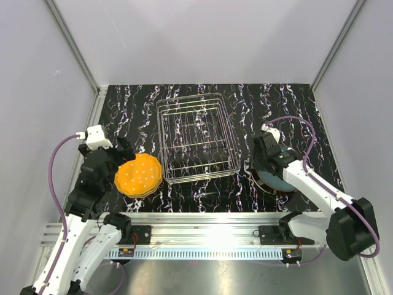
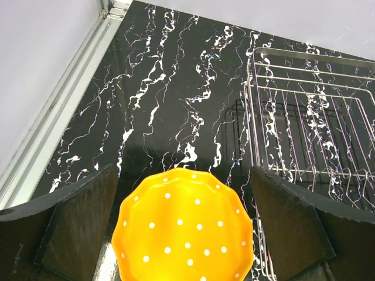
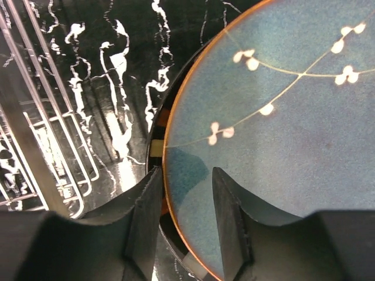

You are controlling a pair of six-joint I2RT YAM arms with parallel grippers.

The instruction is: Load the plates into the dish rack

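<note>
A metal wire dish rack (image 1: 198, 180) stands mid-counter. Left of it lies a stack of orange dotted plates (image 1: 138, 174), with my left gripper (image 1: 121, 146) above its far edge; the left wrist view (image 2: 184, 190) shows it open and empty. On the right, blue-grey plates with orange-brown rims (image 3: 281, 140) lie stacked. My right gripper is part open at their left rim, one finger beside the edge, the other over the top plate; whether it touches is unclear.
The black marble counter (image 1: 129, 104) has free room behind both stacks. Grey walls border it at back and sides, with metal rails along the front.
</note>
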